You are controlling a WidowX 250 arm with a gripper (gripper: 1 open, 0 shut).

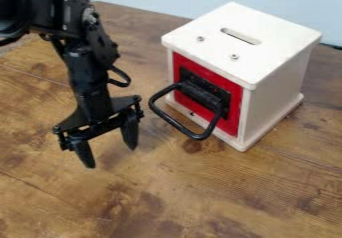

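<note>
My black gripper (108,148) hangs open over the wooden table at the left, its two fingers pointing down with nothing between them. To its right stands a white box (274,77) with a slot and two screws on top. Its front has a red panel (230,127) with a black mechanism and a black loop handle (194,132) sticking out toward the gripper. The gripper is apart from the handle.
The wooden table (160,202) is clear in the foreground and beneath the gripper. A pale wall (301,2) runs along the back behind the box.
</note>
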